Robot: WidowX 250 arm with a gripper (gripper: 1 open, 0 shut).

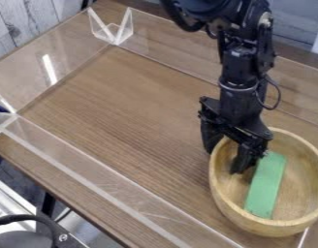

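Observation:
A black robot arm reaches down from the top to my gripper (235,145), which sits at the rear left rim of a round beige bowl (299,207), its fingers dipping inside. The gripper appears open; whether anything touches its fingers is hard to tell in the dark shapes. A green rectangular block (264,185) lies in the bowl, right of and below the fingers.
The wooden table (123,126) is largely clear to the left. A clear plastic piece (112,27) stands at the back left. A dark coiled item (26,232) is at the lower left corner, off the table.

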